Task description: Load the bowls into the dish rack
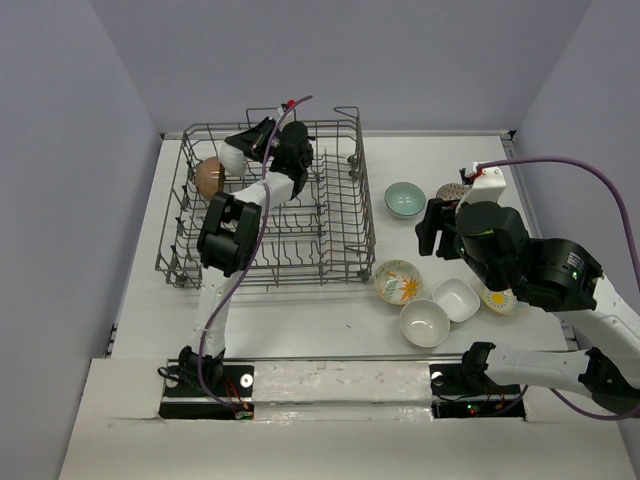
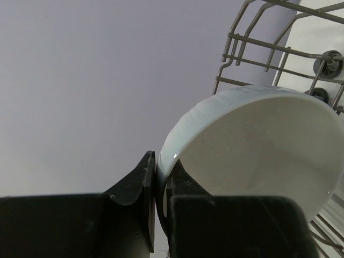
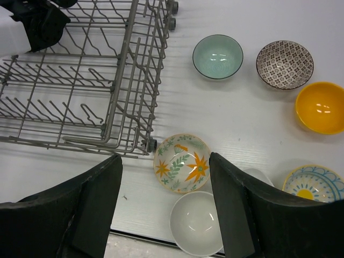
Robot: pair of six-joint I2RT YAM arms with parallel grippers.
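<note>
In the dish rack [image 1: 356,230], at the back left, my left gripper is shut on the rim of a white bowl [image 2: 258,145], which is tilted on its side. A brown bowl [image 1: 207,178] stands beside it. My right gripper is part open above the loose bowls to the right, with nothing seen held. Below it lie a floral bowl [image 3: 180,161] and a white bowl [image 3: 193,226]. Farther off are a green bowl [image 3: 217,56], a speckled bowl [image 3: 285,64], a yellow bowl [image 3: 320,107] and a blue-patterned bowl [image 3: 314,185].
A square white bowl [image 1: 457,299] lies at the front right. The table [image 1: 140,310] is clear left of the rack and along its front. Walls stand behind and at both sides.
</note>
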